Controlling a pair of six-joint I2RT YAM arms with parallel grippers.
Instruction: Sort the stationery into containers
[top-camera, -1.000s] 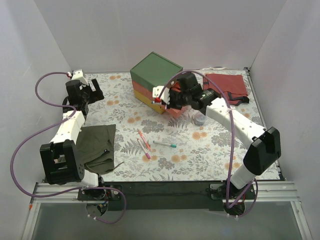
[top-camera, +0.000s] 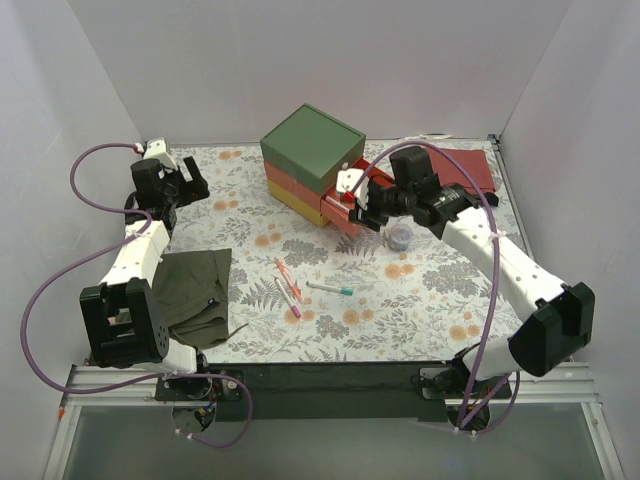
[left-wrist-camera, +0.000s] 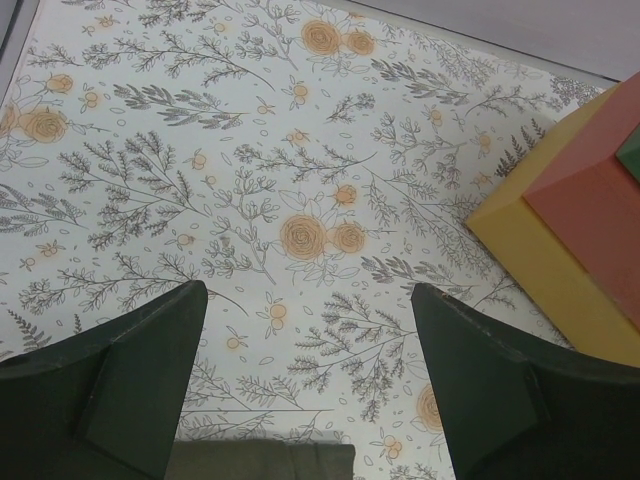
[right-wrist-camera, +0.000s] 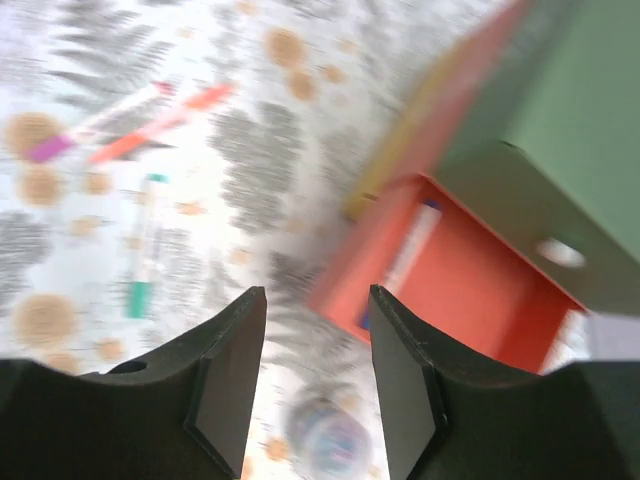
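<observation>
My right gripper is open and empty above the front of the pulled-out red drawer (right-wrist-camera: 480, 270). A white marker with blue ends (right-wrist-camera: 412, 250) lies inside along one drawer wall, partly behind a finger. On the patterned table lie an orange-red marker (top-camera: 287, 277), a white one with a purple end (top-camera: 288, 298) and a white one with a teal cap (top-camera: 330, 289), all apart from the grippers. Over bare table at the far left, my left gripper stands open, holding nothing. The drawer belongs to a stacked box with a green top (top-camera: 312, 145).
A clear round object (top-camera: 399, 237) stands right of the drawer. Dark green cloth (top-camera: 190, 295) covers the left front; red cloth (top-camera: 462, 168) lies at the back right beside a black item (top-camera: 484, 198). The table's front right is clear.
My right gripper has shifted to the right, from near the box's front corner to over the right side of the drawer. The left arm and the table markers stay put.
</observation>
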